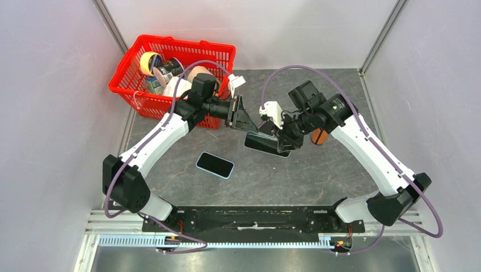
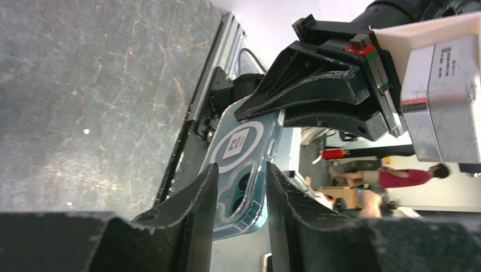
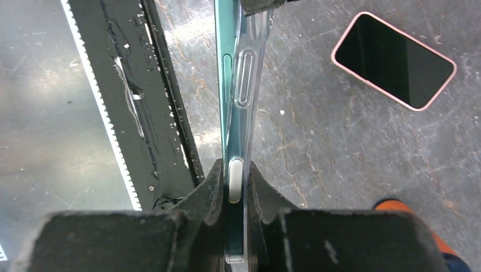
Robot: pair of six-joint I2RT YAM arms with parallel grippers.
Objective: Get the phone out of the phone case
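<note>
A teal phone point(image 2: 224, 190) in a clear case point(image 3: 245, 79) hangs over the worktop, seen face-on in the left wrist view and edge-on in the right wrist view. My right gripper is shut on it; in the left wrist view its black fingers grip the far end. My left gripper is at the other end, part open, its fingertips close by the phone and case; whether they touch is unclear. In the right wrist view the clear case lies along the teal edge.
A pink-rimmed phone point(image 3: 394, 61) and a blue-rimmed phone point(image 1: 215, 165) lie on the grey worktop point(image 1: 244, 187). A red basket point(image 1: 130, 85) of tapes and rolls stands at back left, an orange object point(image 1: 319, 136) at right.
</note>
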